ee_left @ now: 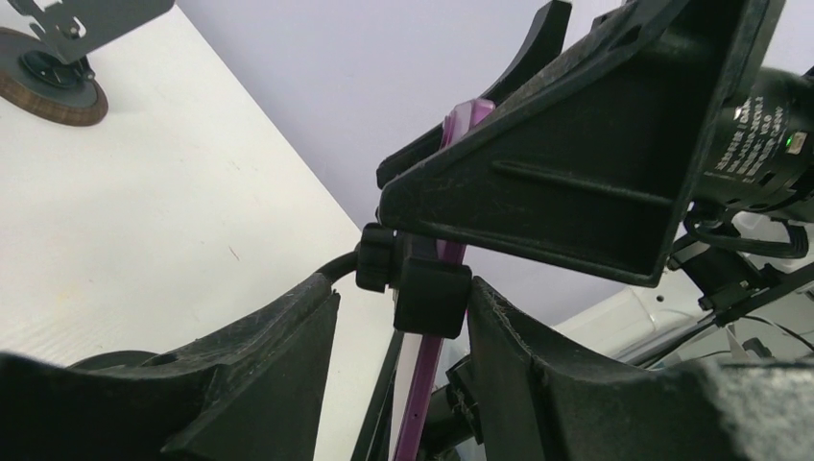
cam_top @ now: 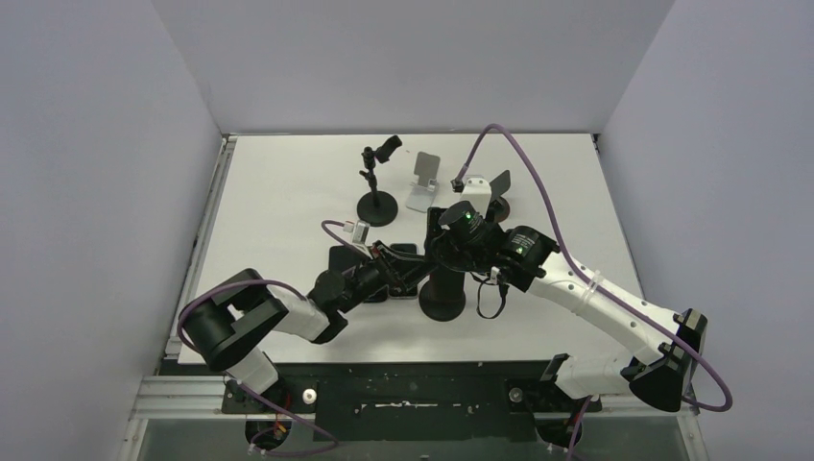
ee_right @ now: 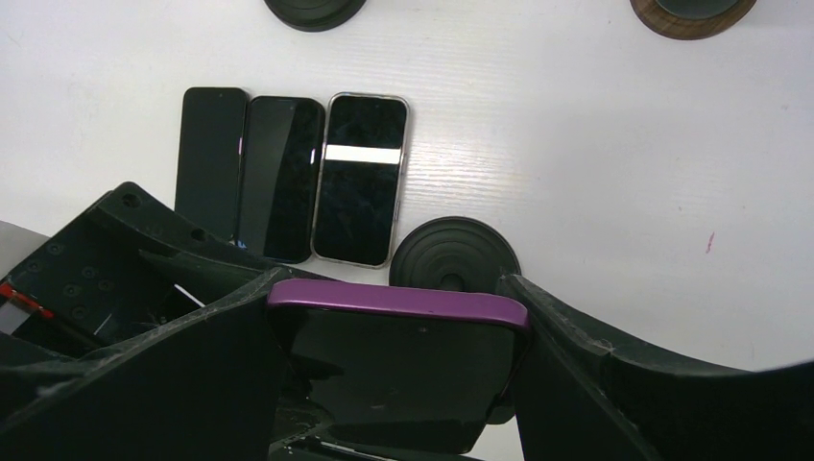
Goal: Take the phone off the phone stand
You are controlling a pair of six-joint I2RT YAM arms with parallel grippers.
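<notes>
The purple-edged phone sits upright in a black stand; its round base point(cam_top: 442, 307) shows in the top view, and its clamp point(ee_left: 432, 298) in the left wrist view. My left gripper is open, its fingers either side of the clamp and phone's edge. My right gripper is part open around the phone's top, a finger at each end; whether it grips is unclear. In the top view both grippers meet over the stand and largely hide it.
Several phones point(ee_right: 360, 178) lie flat left of the stand. Other stands, black point(cam_top: 377, 204), silver point(cam_top: 424, 182) and wood-based point(ee_right: 693, 24), stand behind. The table's right side is clear.
</notes>
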